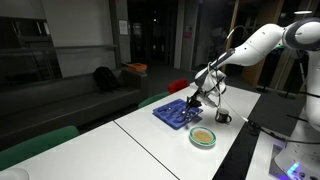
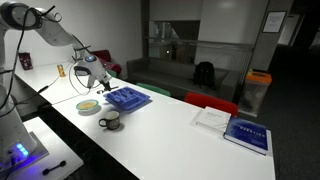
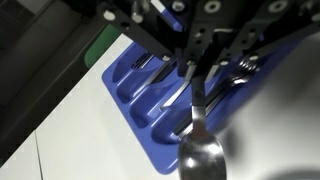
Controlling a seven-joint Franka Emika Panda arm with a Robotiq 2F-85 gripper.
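A metal spoon [image 3: 202,157] is held by its handle in my gripper, which is shut on it; the bowl of the spoon points toward the bottom of the wrist view. Behind it lies the blue cutlery tray [image 3: 130,98], with several metal utensils in its compartments. In exterior view 1 my gripper [image 1: 198,101] is over the right side of the tray [image 1: 170,115]. The spoon is too small there to make out clearly.
A green-rimmed bowl [image 1: 202,137] with pale contents stands in front of the tray. The dark mug [image 1: 223,116] is to its right. In exterior view 2, books [image 2: 247,135] lie at the far end. The white table's middle is clear.
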